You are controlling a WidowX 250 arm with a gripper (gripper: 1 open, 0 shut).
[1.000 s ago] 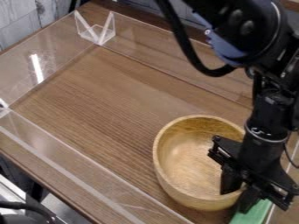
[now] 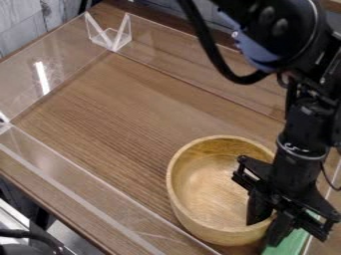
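A wooden bowl (image 2: 200,189) sits on the table at the lower right of the camera view. My black gripper (image 2: 273,214) is low over its right side, its fingers reaching down at the rim. Whether they hold the rim or are apart from it cannot be told. A green object (image 2: 288,245) lies under the gripper at the bottom right, partly hidden by it.
The wooden tabletop (image 2: 114,115) is clear to the left and behind the bowl. Clear plastic brackets (image 2: 110,35) stand at the back left edge. Cables run along the lower left outside the table.
The bowl has shifted slightly to the left, and my gripper has moved a little left with it.
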